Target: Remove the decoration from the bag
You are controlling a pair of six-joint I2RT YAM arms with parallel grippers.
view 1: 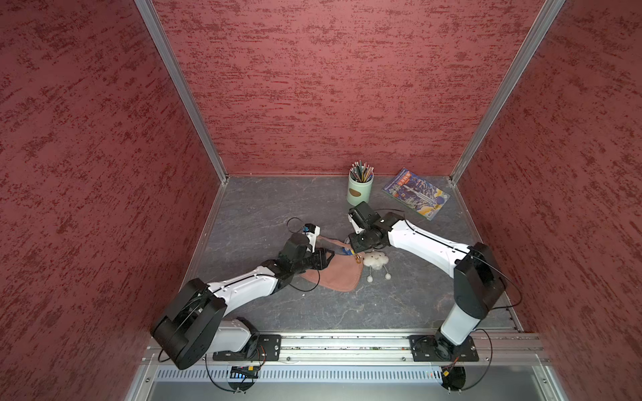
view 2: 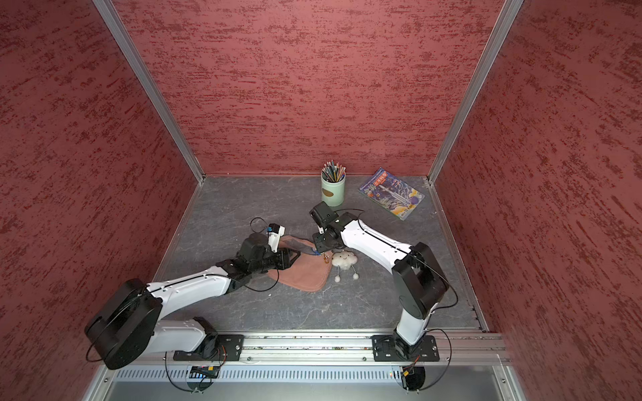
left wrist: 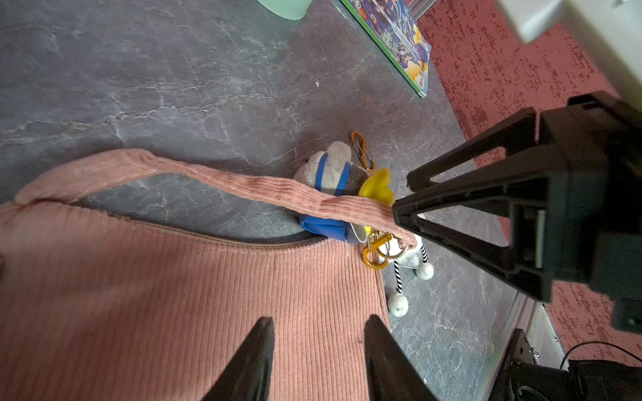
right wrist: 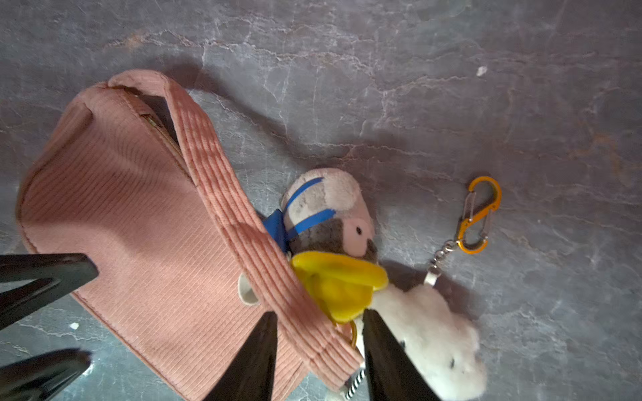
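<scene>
The pink ribbed bag (left wrist: 200, 314) lies flat, its strap (right wrist: 234, 214) looping along the zipper side. A plush duck (right wrist: 327, 193) with blue stripes and a yellow bill rests at the bag's edge, partly beneath the strap. Gold clip hardware (left wrist: 378, 252) shows at the strap's end. Apart from the bag's strap on the table lies an orange S-shaped clip (right wrist: 474, 214), chained to a white plush (right wrist: 428, 341). My left gripper is open over the bag, holding nothing. My right gripper is open, its fingertips on either side of the strap's end.
At the back stand a green pencil cup (view 1: 358, 192) and a colourful book (view 1: 418, 192) lying flat. The two grippers are close to each other over the bag. Table front and left are clear.
</scene>
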